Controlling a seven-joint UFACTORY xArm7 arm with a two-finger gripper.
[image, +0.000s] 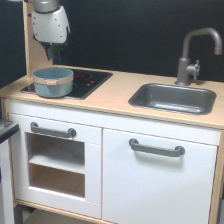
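Observation:
A teal pot with small tan handles stands upright on the left part of the black stovetop. Above the pot's back rim hangs my gripper, its white body over short dark fingers. Those fingers blur into the dark wall, so their spacing is unclear. No object can be made out between them. What lies inside the pot is hard to see.
To the right a metal sink is set into the wooden counter, with a grey faucet rising behind it. A wooden post stands behind the pot. The counter between stove and sink is clear.

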